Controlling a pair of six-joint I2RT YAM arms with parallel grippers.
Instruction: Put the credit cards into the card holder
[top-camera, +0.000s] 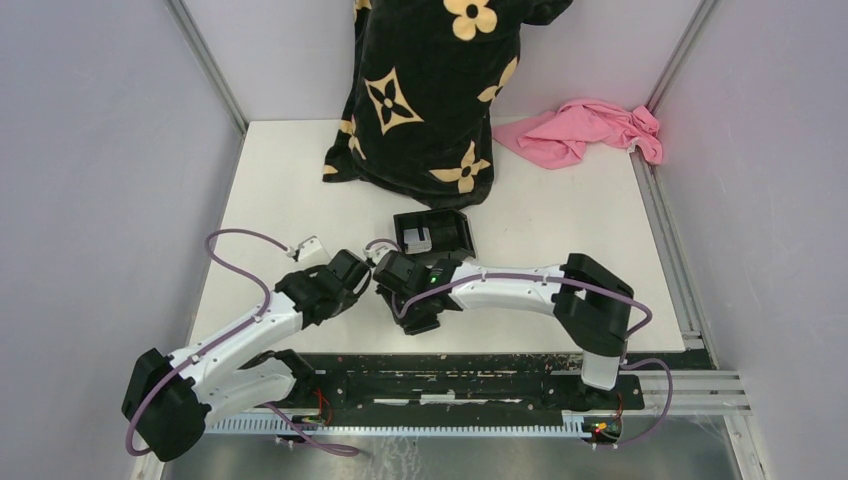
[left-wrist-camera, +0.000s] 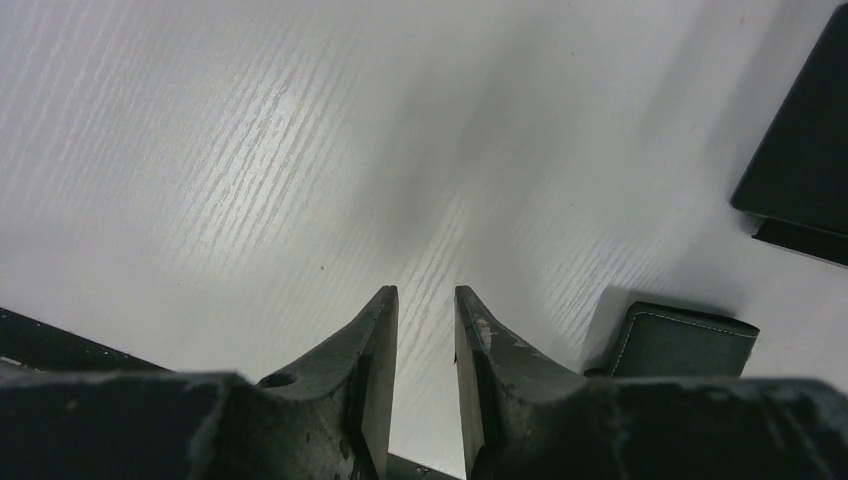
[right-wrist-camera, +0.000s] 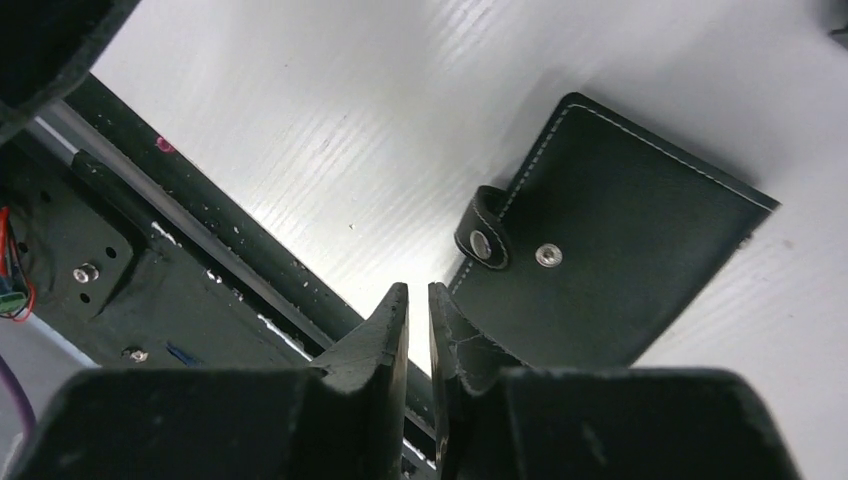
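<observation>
The black card holder (right-wrist-camera: 612, 240) lies on the white table, its snap strap toward the near edge, mostly under my right gripper in the top view; the right gripper's fingers stand narrowly apart, nothing between them. The card holder (left-wrist-camera: 683, 340) also shows at the lower right of the left wrist view. My left gripper is over bare table to the holder's left, fingers slightly apart and empty. Pale cards (top-camera: 416, 242) lie in a black open box (top-camera: 450, 230) behind the holder.
A black patterned cloth (top-camera: 420, 100) hangs at the back, and a pink cloth (top-camera: 575, 135) lies at the back right. The table (top-camera: 550, 210) is clear on both sides. A dark rail (top-camera: 440, 375) runs along its front edge.
</observation>
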